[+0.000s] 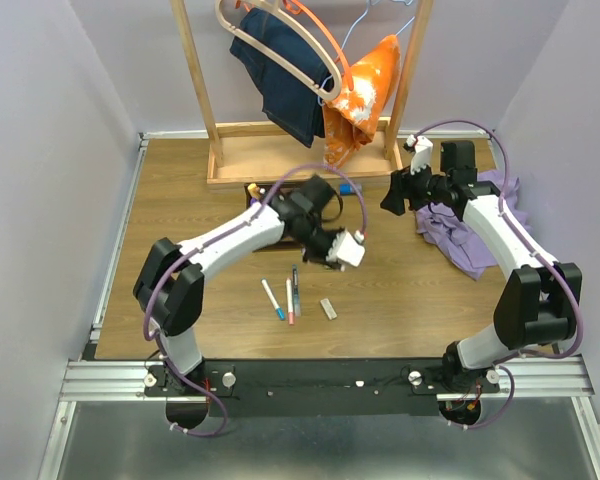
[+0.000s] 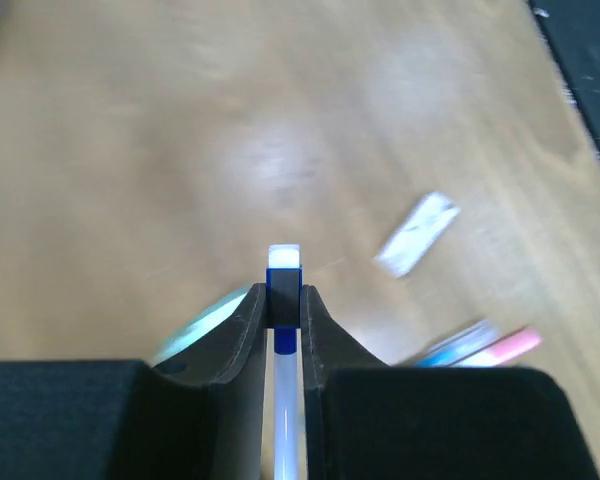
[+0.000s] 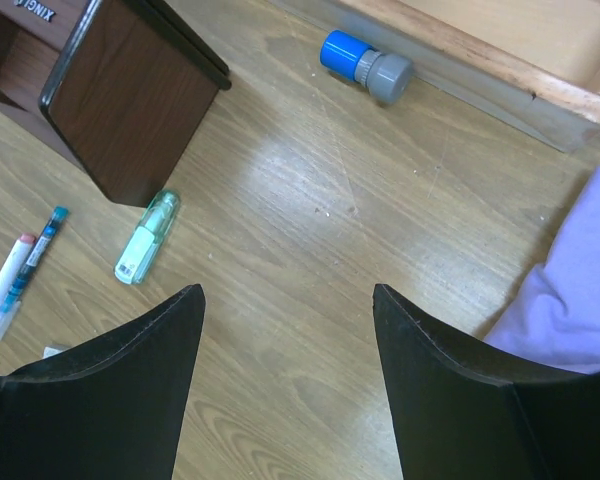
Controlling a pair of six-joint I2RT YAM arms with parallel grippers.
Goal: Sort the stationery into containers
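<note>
My left gripper is shut on a blue-and-white marker (image 2: 286,400); from the top it is blurred over the dark wooden organizer (image 3: 130,105), mostly hiding it. Another white-and-blue marker, a white-and-red marker (image 1: 290,300), a dark pen (image 1: 296,285), a small pale block (image 1: 328,309) and a teal glue or correction stick (image 3: 147,237) lie on the table. My right gripper is open above bare wood, with nothing between its fingers.
A blue cylinder (image 3: 365,66) lies by the wooden rack base (image 3: 480,70), which stands at the back with hanging clothes above. A purple cloth (image 1: 460,240) lies at the right. The table's left side is clear.
</note>
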